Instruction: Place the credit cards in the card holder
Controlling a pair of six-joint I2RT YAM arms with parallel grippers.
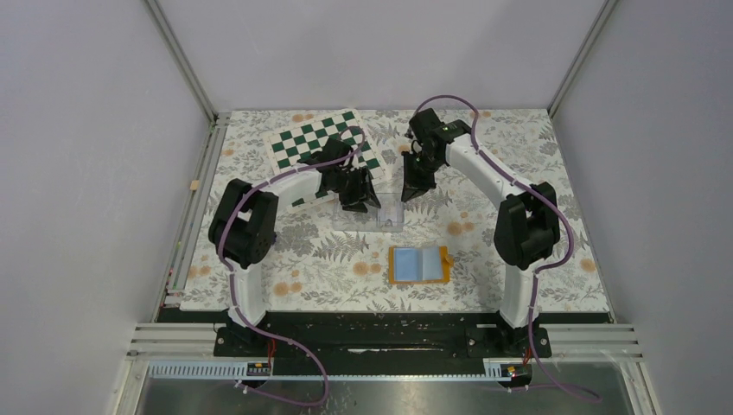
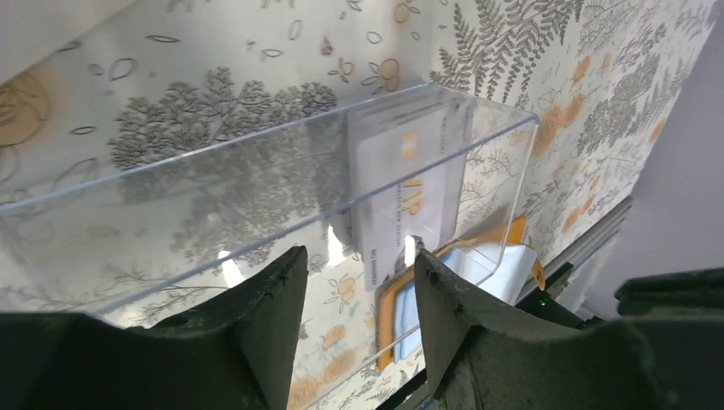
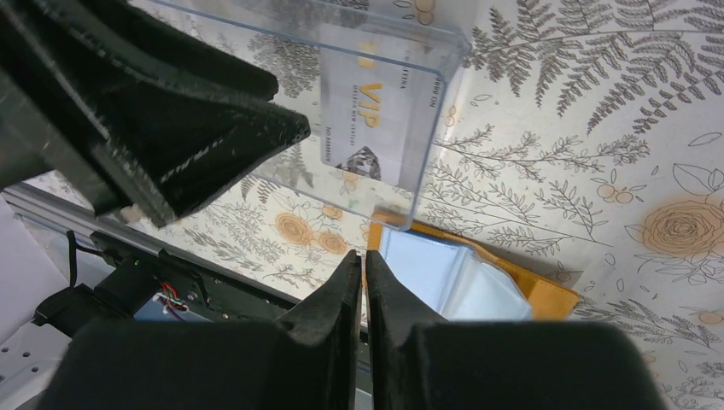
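Note:
White cards with gold VIP lettering (image 2: pixel 414 201) lie together at the right end of a clear open-topped box (image 1: pixel 354 226); how many cannot be made out. My left gripper (image 1: pixel 363 207) stands open over the box, its fingers apart and nothing between them. In the right wrist view the same cards (image 3: pixel 388 111) show through the clear wall. Just beyond the box's right end is my right gripper (image 1: pixel 408 199), its fingertips (image 3: pixel 352 265) close together with only a narrow slit, holding nothing visible. Nearer the front, the orange card holder (image 1: pixel 418 282) lies opened flat, pale blue inside.
A green-and-white checkered board (image 1: pixel 298 143) lies behind the box, partly under the left arm. The patterned tabletop (image 1: pixel 501 285) is free to the right of the holder and at the front left. Both grippers are near each other around the box.

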